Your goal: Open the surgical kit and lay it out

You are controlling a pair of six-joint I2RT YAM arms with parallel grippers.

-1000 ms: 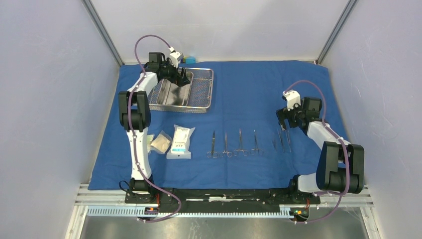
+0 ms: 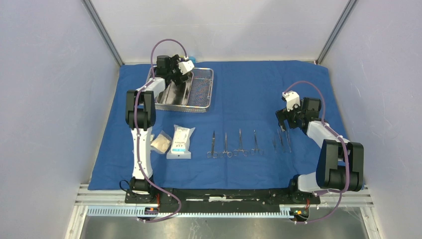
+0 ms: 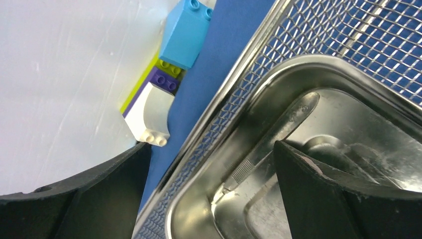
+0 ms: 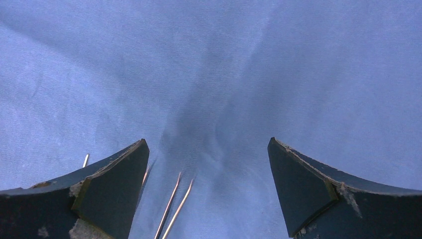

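A wire-mesh basket [image 2: 209,89] at the back left holds a steel tray [image 2: 169,95]. In the left wrist view a metal scalpel handle [image 3: 278,130] lies in that tray [image 3: 343,63], along its wall. Over the tray my left gripper stands open, nothing between its fingers; one finger hangs over the tray and covers part of its inside. On the right, my right gripper [image 2: 281,119] is open above the cloth, its fingers empty. Thin instruments [image 2: 288,140] lie under and in front of it. Several scissor-like instruments [image 2: 240,143] form a row at the front middle.
A white packet [image 2: 179,142] and a beige pouch [image 2: 160,143] lie in front of the basket. Coloured toy blocks [image 3: 184,35] stand between basket and back wall, close to my left gripper. The blue cloth [image 2: 244,94] is bare in the middle.
My left arm has swung to the right over the tray, its gripper turning as it went. The right arm and the laid-out instruments have not moved.
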